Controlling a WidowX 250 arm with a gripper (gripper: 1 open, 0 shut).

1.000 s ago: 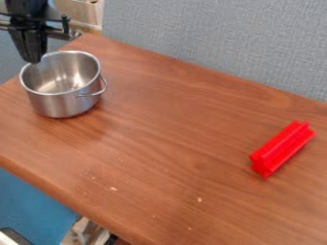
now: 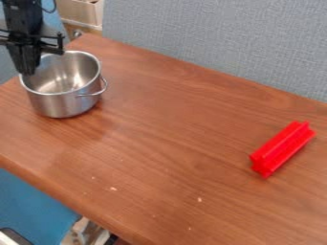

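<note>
A shiny steel pot (image 2: pixel 64 99) with a wire handle sits at the table's left edge. My black gripper (image 2: pixel 26 63) hangs over the pot's left rim at the top left of the view, pointing down and shut, with nothing visible between its fingers. On the right of the table lies a long red object (image 2: pixel 281 148), set diagonally.
The wooden table (image 2: pixel 173 163) is clear in the middle and foreground. A grey textured wall (image 2: pixel 217 33) runs along the back. Blue floor shows past the table's left edge.
Over the last second my gripper has shifted slightly left and down toward the pot's rim. The pot and the red object have not moved.
</note>
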